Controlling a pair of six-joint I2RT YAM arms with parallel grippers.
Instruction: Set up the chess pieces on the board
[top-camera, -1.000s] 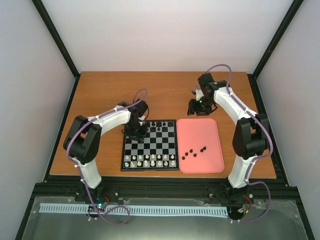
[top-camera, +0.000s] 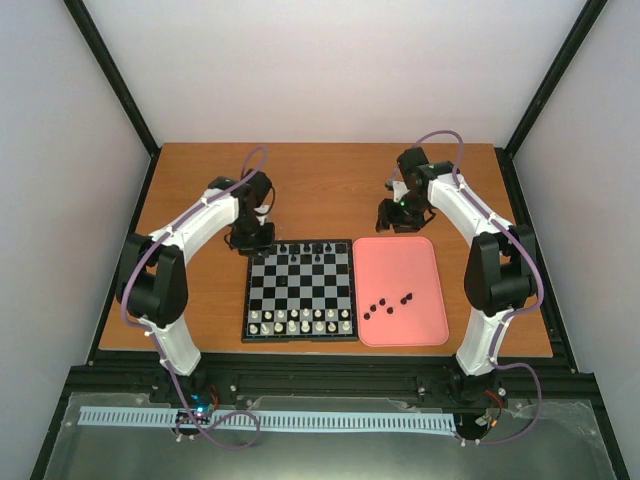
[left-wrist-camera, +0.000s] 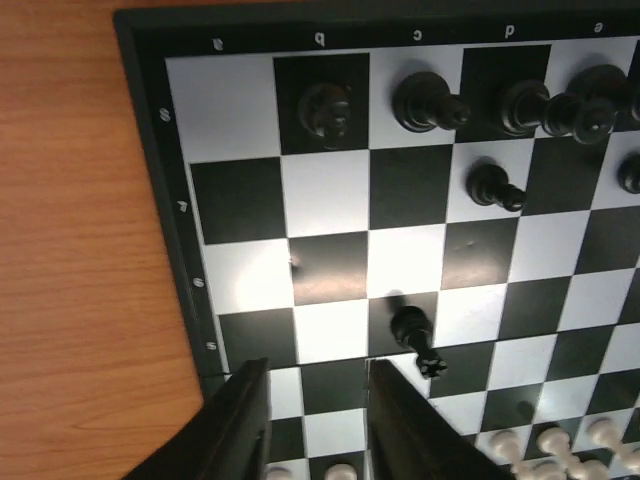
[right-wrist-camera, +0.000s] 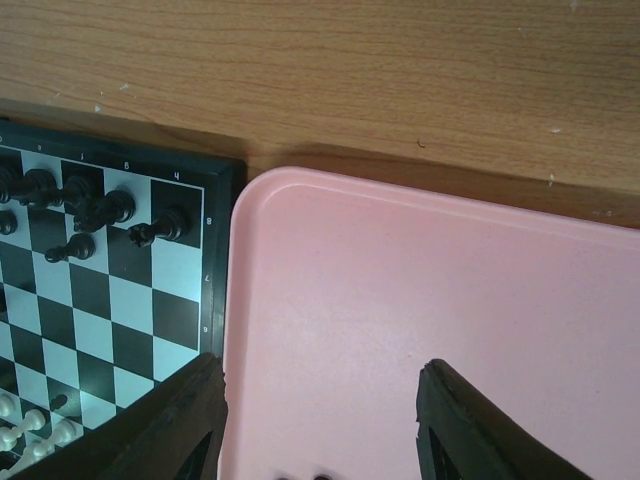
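Note:
The chess board lies mid-table, with white pieces in two rows along its near side. Black pieces stand along its far edge, two black pawns one row nearer. The far left corner square is bare in the left wrist view. Farther in, a black piece with a notched top stands alone. My left gripper hovers over the board's left part, open, nothing between its fingers. Over the far left of the pink tray, my right gripper is open and empty.
Several black pieces remain loose in the tray's near left part. The tray adjoins the board's right side. Bare wooden table lies beyond the board and on its left.
My left arm has swung left and toward the far side, uncovering the black piece with the notched top on the board. The right arm and the tray have not moved.

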